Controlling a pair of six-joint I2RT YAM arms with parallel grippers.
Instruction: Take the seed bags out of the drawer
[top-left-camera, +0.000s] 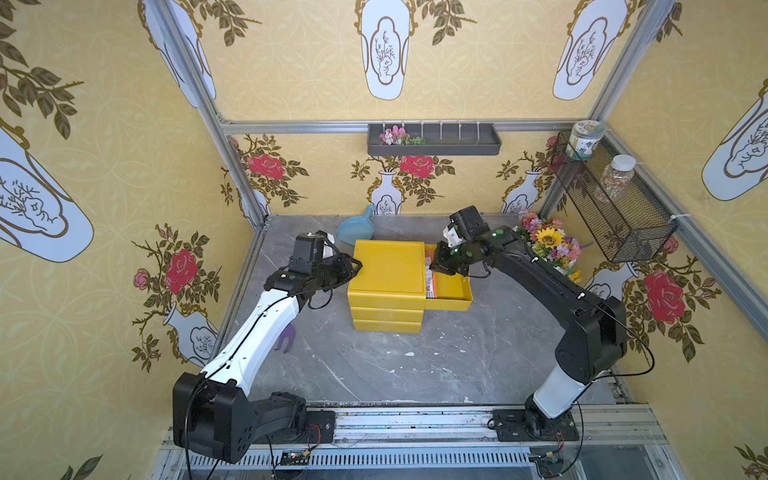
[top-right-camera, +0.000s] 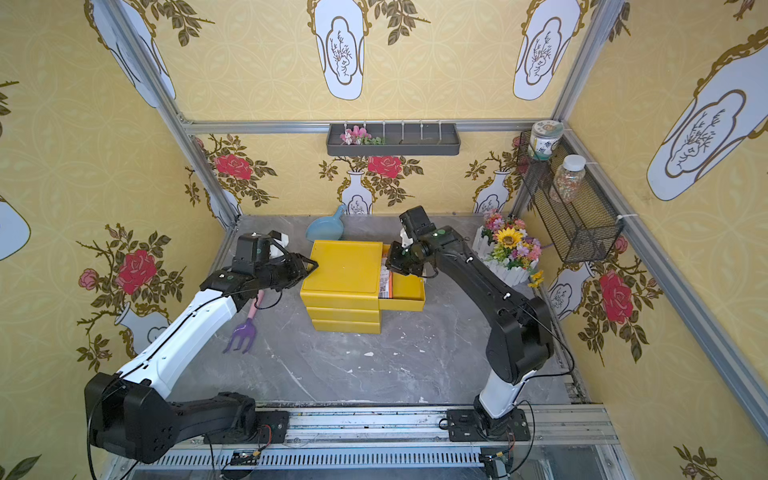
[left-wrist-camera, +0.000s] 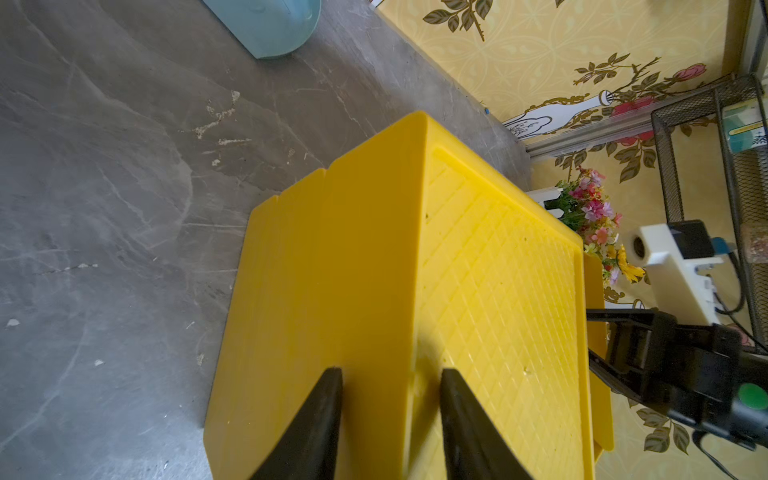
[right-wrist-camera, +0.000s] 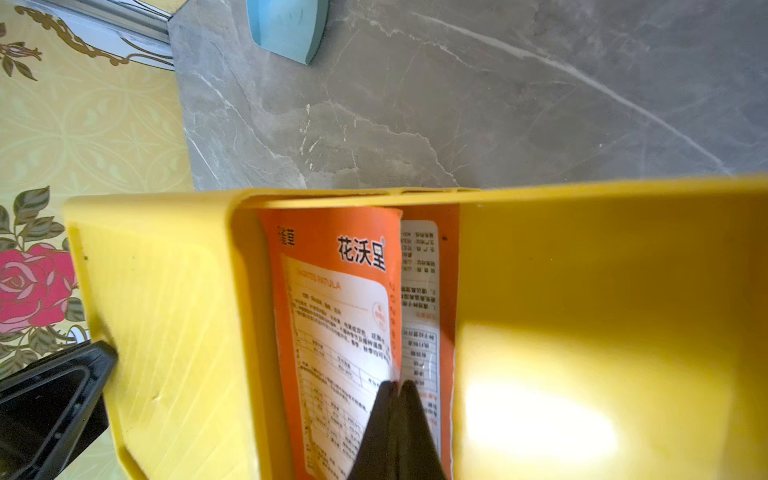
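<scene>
The yellow drawer cabinet (top-left-camera: 387, 268) stands mid-table, its top drawer (top-left-camera: 453, 305) pulled out to the right. Inside, against the cabinet end, an orange-and-white seed bag (right-wrist-camera: 332, 312) overlaps a second seed bag (right-wrist-camera: 421, 304). My right gripper is shut on the upper bag's right edge; that bag is still within the drawer walls. At the cabinet's upper left edge, my left gripper is open, its fingers on either side of the corner. The lower ends of both bags are cut off in the right wrist view.
A blue scoop (top-right-camera: 325, 228) lies behind the cabinet and a purple fork (top-right-camera: 241, 334) to its left. Flowers in a white pot (top-right-camera: 512, 248) stand at the back right below a mesh basket (top-right-camera: 576, 208). Front table space is clear.
</scene>
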